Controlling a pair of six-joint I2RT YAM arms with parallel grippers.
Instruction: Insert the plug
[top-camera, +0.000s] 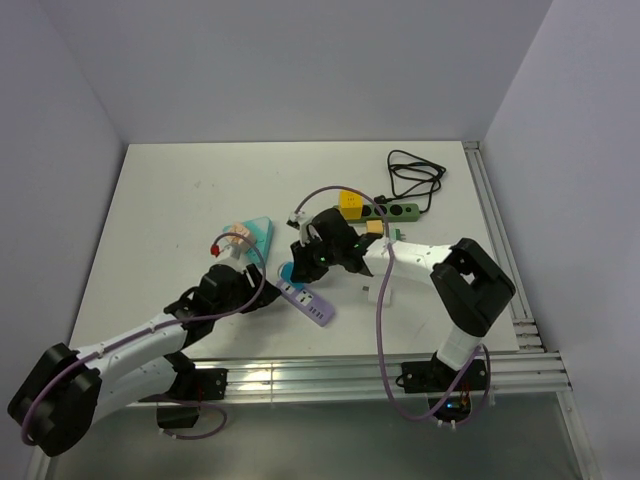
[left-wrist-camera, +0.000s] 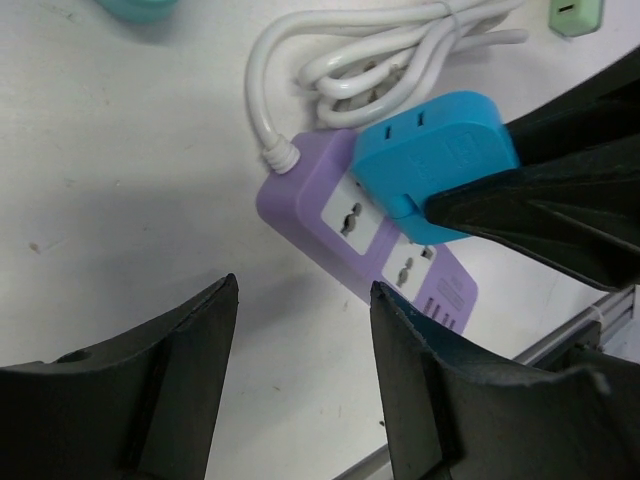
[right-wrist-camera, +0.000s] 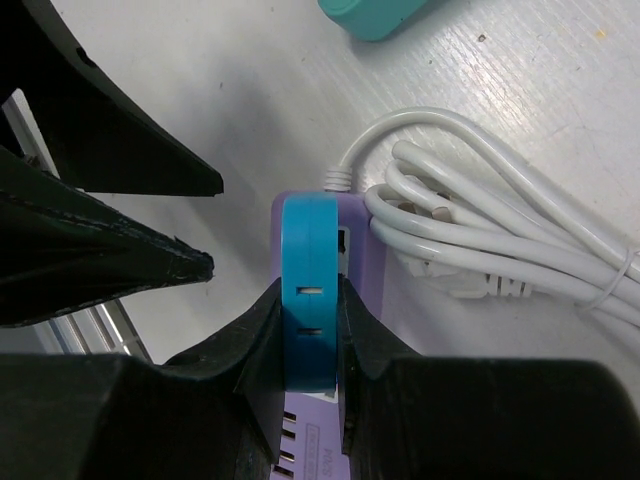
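My right gripper (top-camera: 300, 262) is shut on a cyan block plug (right-wrist-camera: 309, 300), which rests on the sockets of the purple power strip (top-camera: 315, 309); whether its pins are in is hidden. The left wrist view shows the plug (left-wrist-camera: 430, 150) against the strip (left-wrist-camera: 310, 210), whose white cord and coil lie alongside. My left gripper stands open just short of the strip's left end, nothing between its fingers.
A teal strip (top-camera: 258, 235) lies behind the left gripper. A green strip (top-camera: 400, 212) with black cable, yellow block (top-camera: 350, 200) and small white block (top-camera: 380, 297) lie to the right. The back-left table is clear.
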